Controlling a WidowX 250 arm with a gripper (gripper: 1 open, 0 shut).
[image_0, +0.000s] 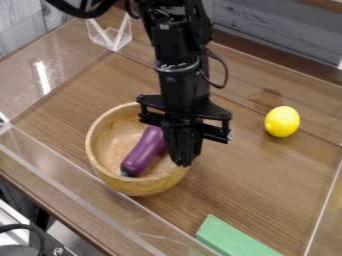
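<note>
My black gripper hangs at the centre, over the right side of a light wooden bowl. Its fingers look shut, with nothing visible between them. A purple eggplant lies in the bowl, just left of the fingertips and partly hidden by the gripper.
A yellow lemon-like object sits at the right on the wooden tabletop. A green block lies at the front right edge. A clear plastic object is at the back left. The right middle is mostly clear.
</note>
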